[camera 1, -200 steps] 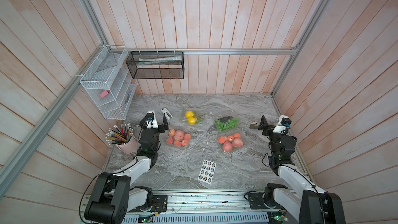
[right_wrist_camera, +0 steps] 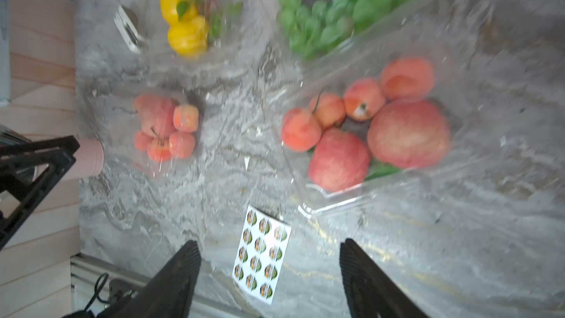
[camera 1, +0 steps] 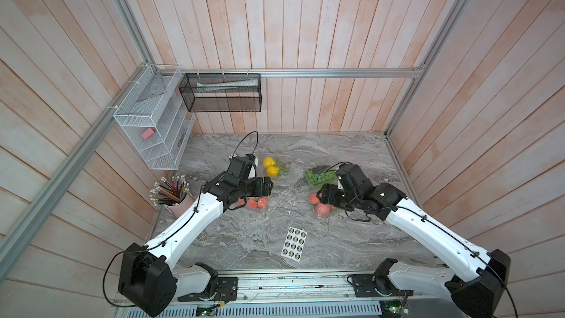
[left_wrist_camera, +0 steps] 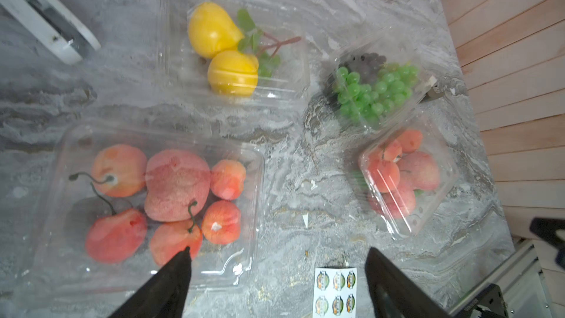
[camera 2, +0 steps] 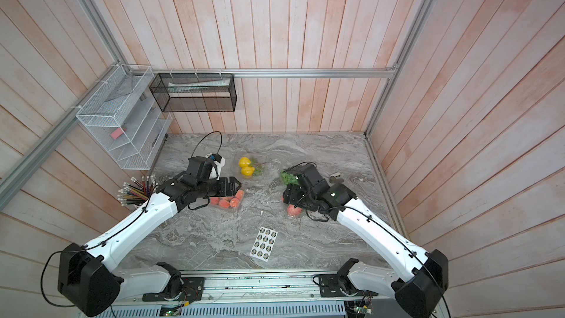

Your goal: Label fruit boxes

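Observation:
A white sticker sheet (left_wrist_camera: 335, 291) with round labels lies at the front middle of the table. My left gripper hangs open over a clear box of red fruit (left_wrist_camera: 176, 185) at the left. My right gripper is above and near the right-hand box of peaches (right_wrist_camera: 408, 133), fingers apart with nothing between them in the wrist view, the sheet showing below. Behind are boxes of yellow fruit (left_wrist_camera: 232, 72) and of green and dark grapes (left_wrist_camera: 374, 95).
A pink cup of pens (camera 1: 176, 205) stands at the left edge, below white wire shelves (camera 1: 154, 135). A black basket (camera 1: 220, 93) hangs on the back wall. The front of the table is clear around the sheet.
Both arms have risen and reached inward over the fruit boxes.

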